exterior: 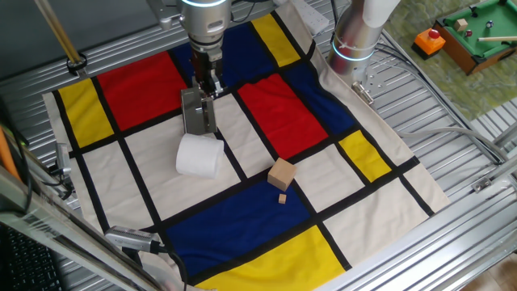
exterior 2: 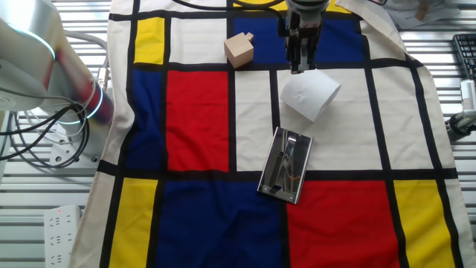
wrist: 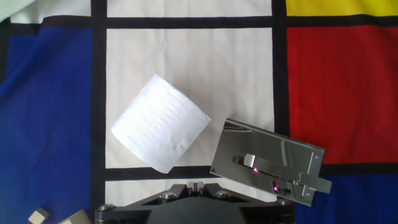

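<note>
A white paper roll lies on its side on the cloth, in a white patch. Close to it is a shiny metal dispenser plate with a raised bar, flat on the cloth; the roll is left of it in the wrist view, with a narrow gap between. My gripper shows at the bottom edge of the wrist view, its fingertips together and nothing visible between them. In exterior view 2 the gripper points down, apart from the plate and overlapping the view near the roll.
A wooden cube and a tiny wooden block sit near the blue patch. The base of my arm stands at the cloth's edge. The yellow and white patches at the front are clear.
</note>
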